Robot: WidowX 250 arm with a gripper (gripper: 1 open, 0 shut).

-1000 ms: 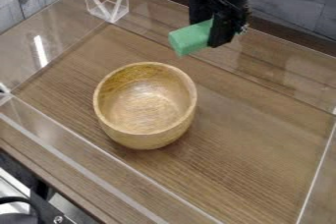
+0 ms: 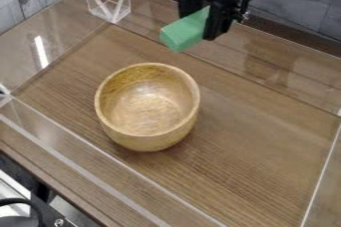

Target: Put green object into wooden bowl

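Note:
The green object [image 2: 184, 32] is a small block-like piece held in the air, tilted, at the upper middle of the camera view. My black gripper [image 2: 202, 14] is shut on its upper right end, and the arm reaches in from the top edge. Below and to the left of it, the round wooden bowl [image 2: 103, 100] stands on the table with its inside empty. The object is beyond the bowl's far rim, not over the opening. Its underside is hidden.
A clear, wire-like stand [image 2: 110, 6] is at the back left of the wooden table. Black cables [image 2: 30, 206] lie at the lower left corner. The table right of the bowl is bare.
Gripper and green object have moved slightly up and to the left in the picture, away from the table's middle. The bowl has stayed in place.

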